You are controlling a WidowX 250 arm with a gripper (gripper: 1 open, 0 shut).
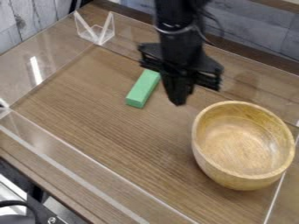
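Observation:
The black robot arm reaches down from the top centre, its gripper [180,96] shut over the middle of the wooden table [82,131], with nothing visible between the fingers. A green block [142,88] lies on the table just left of the gripper. A large tan bowl [240,147] sits at the right, in front of and to the right of the gripper.
A small clear plastic stand sits at the back left near the table's edge. The left and front middle of the table are clear. Dark space shows beyond the left edges.

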